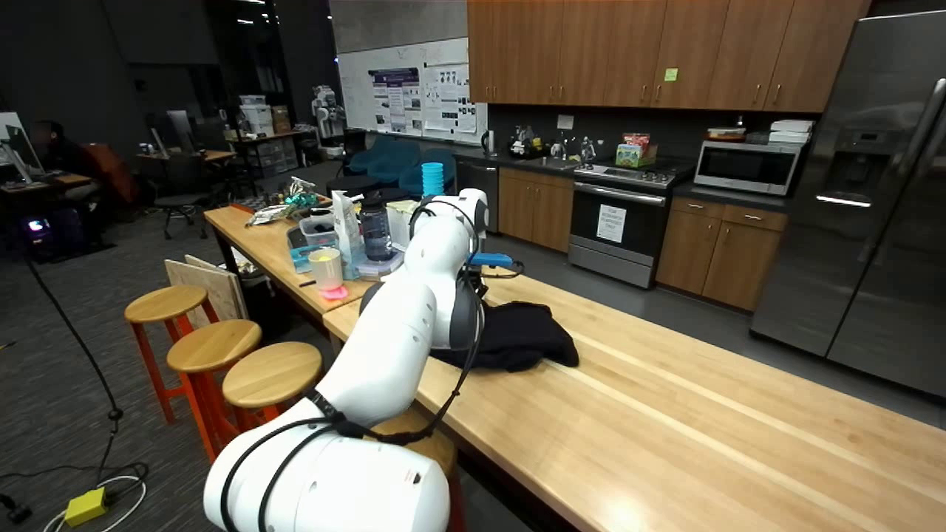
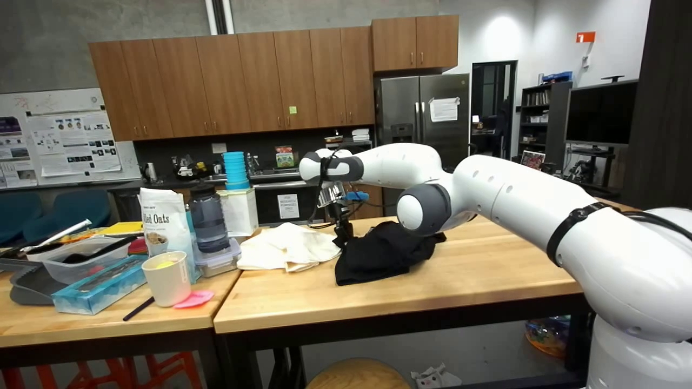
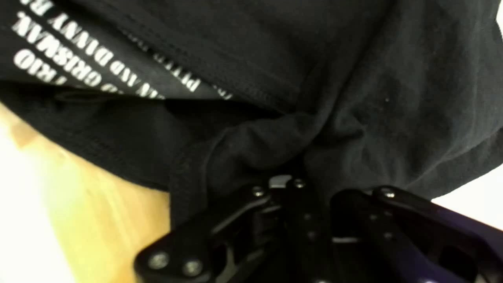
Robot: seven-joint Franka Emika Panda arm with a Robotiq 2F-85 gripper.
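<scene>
A black cloth (image 2: 383,254) with white printed lettering, seemingly a T-shirt, lies bunched on the wooden table. In the wrist view its folds (image 3: 264,141) run down between the fingers, and my gripper is shut on them. Exterior view 2 shows the gripper (image 2: 342,239) low at the cloth's left end, close to the tabletop. A cream cloth (image 2: 285,246) lies just left of it, partly covered or touched by the black one. In exterior view 1 the arm hides the gripper's tips and part of the black cloth (image 1: 523,337).
At the table's left end stand a dark bottle (image 2: 208,217), an oats bag (image 2: 165,223), a mug (image 2: 166,279) and a white box (image 2: 239,212) with stacked blue cups (image 2: 235,170). Right of the black cloth the wooden tabletop (image 1: 709,425) is clear.
</scene>
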